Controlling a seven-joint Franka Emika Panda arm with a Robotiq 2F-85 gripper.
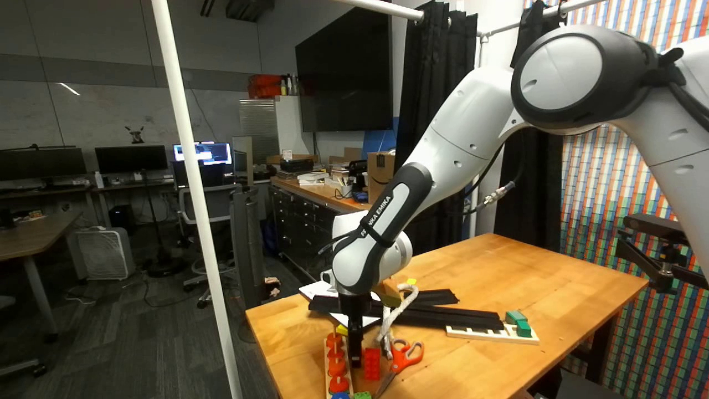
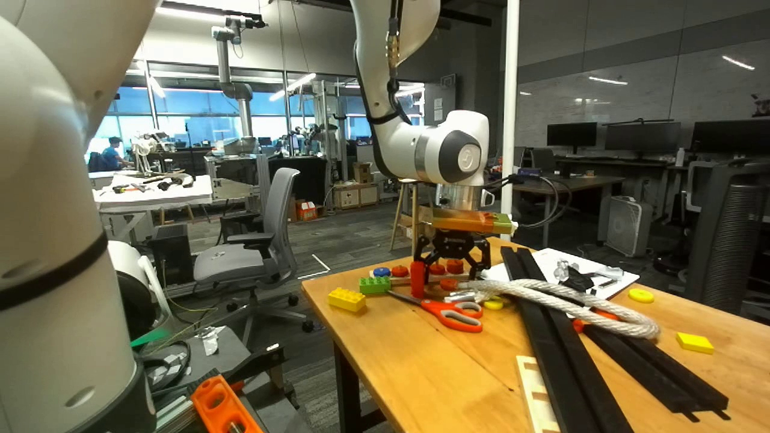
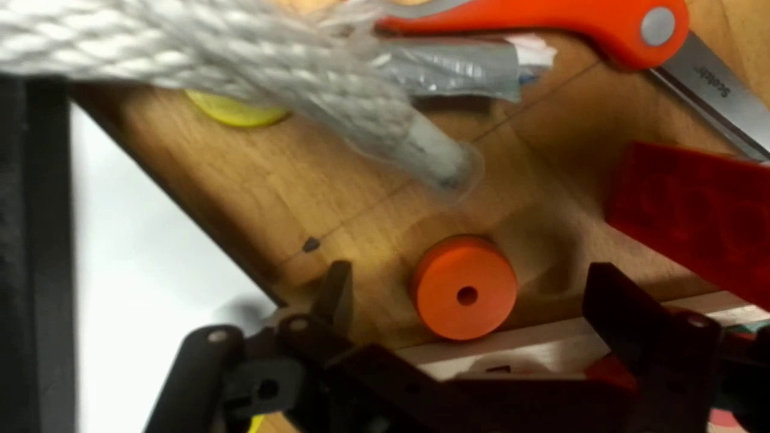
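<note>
In the wrist view an orange disc with a small centre hole lies flat on the wooden table. My gripper is open, one finger to the disc's left and the other to its right, both clear of it. Close by runs the pale edge of a wooden board, mostly hidden by the gripper. In exterior view 1 that board carries red-orange discs in a row, and the gripper is low beside them.
A red brick and orange-handled scissors lie close to the right finger. Rope crosses above the disc. Black rails and a white sheet lie nearby. The table's wide far side is clear.
</note>
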